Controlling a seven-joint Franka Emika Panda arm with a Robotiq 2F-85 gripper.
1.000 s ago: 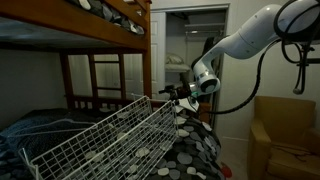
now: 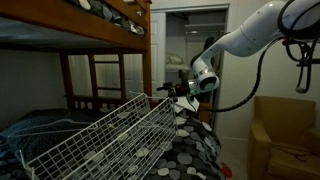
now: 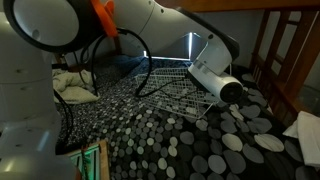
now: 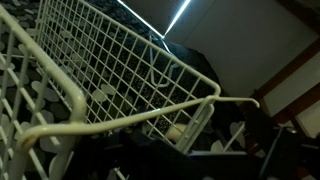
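A large white wire basket (image 2: 105,140) stands on a bed with a dotted cover. Its near corner and rim cross the wrist view, where the white wire wall (image 4: 130,65) slopes down to the right. My gripper (image 2: 170,91) is at the basket's upper right end in exterior view 1. Along the bottom of the wrist view its dark fingers (image 4: 125,154) stand apart, so it is open. The basket's rim passes close in front of them; whether they touch it, I cannot tell. A thin wire loop (image 4: 160,72) shows at the basket's far side.
Dark bedding with pale dots (image 3: 185,150) surrounds the basket. Wooden bunk-bed posts (image 2: 158,50) and an upper bunk stand close by. A brown armchair (image 2: 284,135) is at the right, and a white cloth or paper (image 3: 304,135) lies at the right edge of exterior view 2.
My gripper and wrist have shifted very slightly at the basket's end since one second ago. The basket appears to be in the same place.
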